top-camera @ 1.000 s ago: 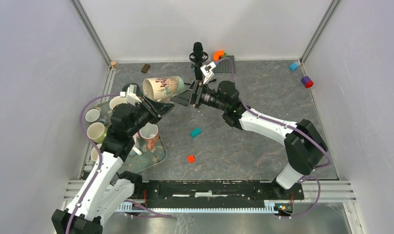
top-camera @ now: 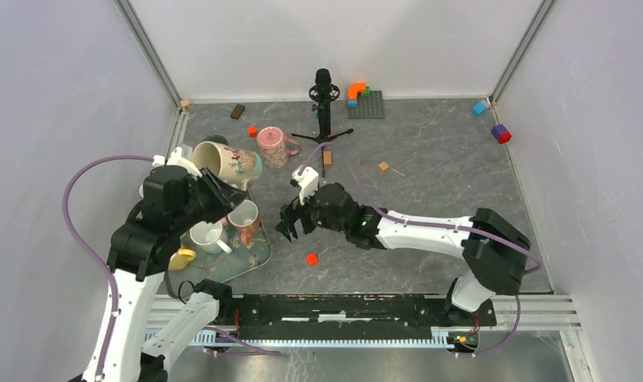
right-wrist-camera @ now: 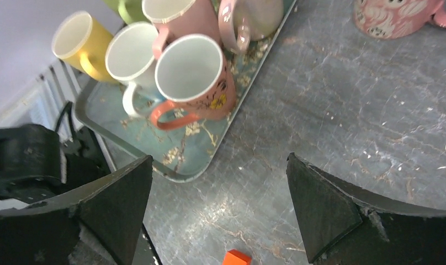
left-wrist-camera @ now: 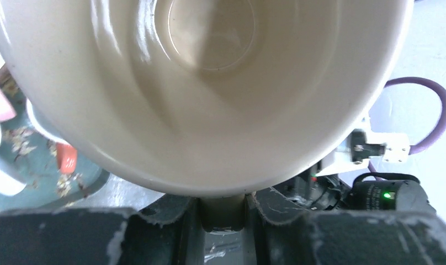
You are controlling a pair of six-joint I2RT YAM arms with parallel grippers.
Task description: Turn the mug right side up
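Note:
A large cream mug [top-camera: 235, 163] with a printed design is held on its side in the air above the tray by my left gripper [top-camera: 227, 195]. In the left wrist view its cream interior [left-wrist-camera: 210, 99] fills most of the frame, with my left gripper shut on it just below the rim. My right gripper [top-camera: 290, 221] hangs over the grey table right of the tray, open and empty. In the right wrist view its two fingers [right-wrist-camera: 336, 221] are wide apart with table, a red block and the tray's corner showing between them.
A tray [right-wrist-camera: 193, 160] crowded with upright mugs lies at the left. A pink mug [top-camera: 274, 147] stands on the table behind it. A red block [top-camera: 311, 259] is near the front, and a black stand [top-camera: 323, 111] is at the back. The table's right half is mostly clear.
My left gripper has carried the mug leftward over the tray. My right gripper has backed away from the mug, down toward the table's front.

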